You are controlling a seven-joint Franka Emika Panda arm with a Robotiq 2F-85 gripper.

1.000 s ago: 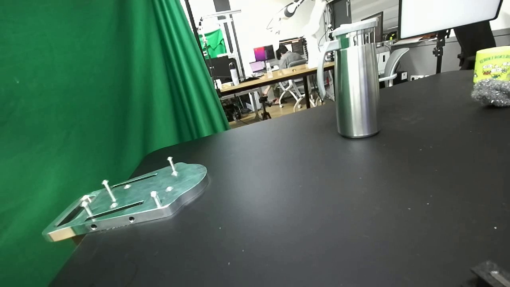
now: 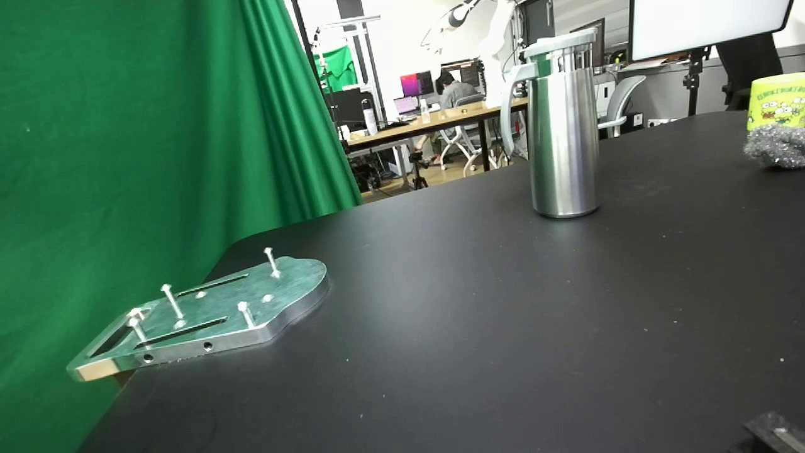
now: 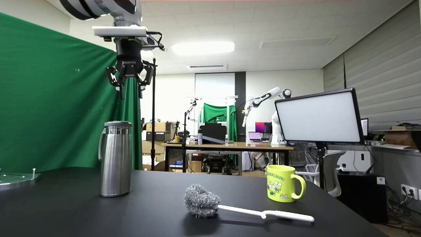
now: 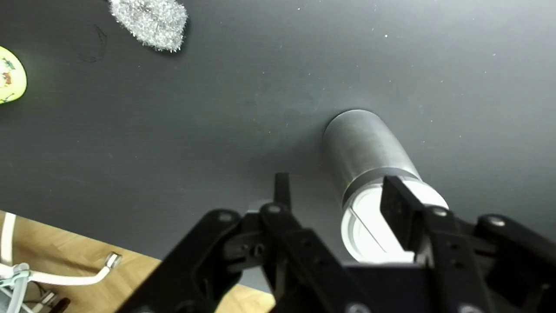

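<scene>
High above the table hangs my gripper (image 3: 131,94), pointing down, its two fingers apart and nothing between them. Below it in exterior view 2 stands a steel pitcher (image 3: 116,162), upright, with a grey lid and a handle on its left. From the wrist, the pitcher's body (image 4: 365,143) and pale lid (image 4: 365,221) appear partly behind the right finger (image 4: 397,208). A clear gap separates the fingertips from the lid. A silver tinsel brush head (image 3: 201,200) with a white handle (image 3: 290,215) lies on the table. Behind it is a yellow-green mug (image 3: 281,183), upright.
A metal plate with upright bolts (image 2: 219,306) lies at the table's left edge, near the green curtain (image 2: 136,136). Most of the black table (image 2: 483,324) is bare. A light panel (image 3: 319,116) stands beyond the mug. Some dark object (image 2: 777,434) shows at the near right corner.
</scene>
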